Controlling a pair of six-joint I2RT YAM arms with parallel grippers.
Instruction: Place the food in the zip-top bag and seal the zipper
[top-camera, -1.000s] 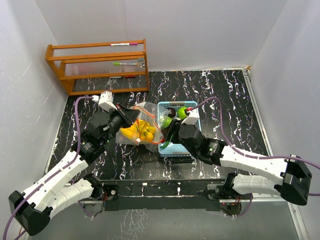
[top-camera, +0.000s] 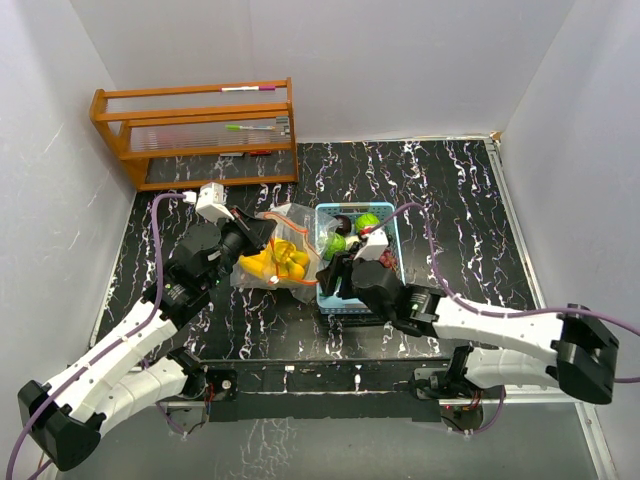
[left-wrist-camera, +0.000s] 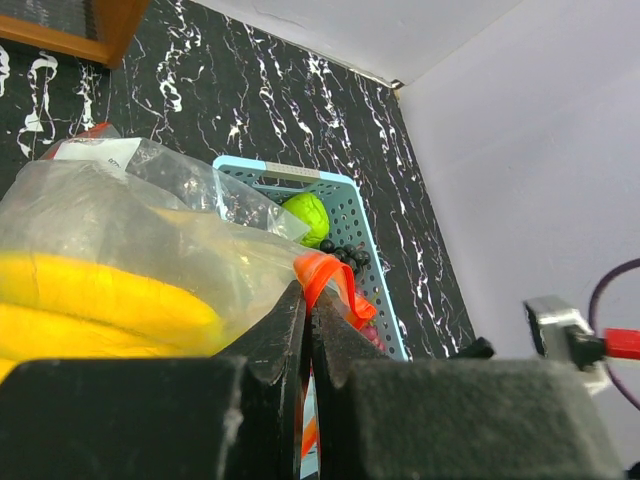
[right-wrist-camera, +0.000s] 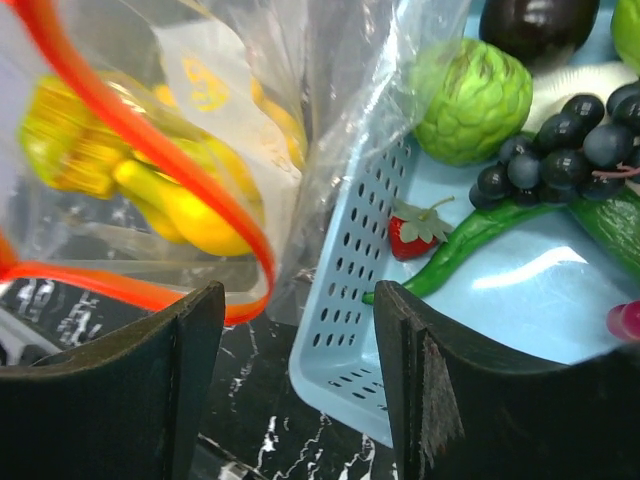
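Observation:
The clear zip top bag (top-camera: 262, 281) with an orange zipper rim holds several yellow food pieces, which show as long yellow shapes (left-wrist-camera: 110, 300) in the left wrist view. My left gripper is shut on the bag's orange rim, keeping that edge raised. Fingers spread, my right gripper is open; a corner of the orange rim appears between its fingertips, near the left one, but no grip on it shows. In the top view the right gripper (top-camera: 333, 276) hovers between bag mouth and basket.
A light blue basket (right-wrist-camera: 340, 240) stands against the bag's right side, holding a green round fruit (right-wrist-camera: 475, 105), dark grapes (right-wrist-camera: 565, 150), a strawberry (right-wrist-camera: 413, 232) and a long green pepper (right-wrist-camera: 470, 245). Behind stands a wooden rack (top-camera: 190, 115). The counter's right side is clear.
My right gripper has shifted left and a little toward the front, from above the basket to the bag mouth's right edge. The left arm keeps its place.

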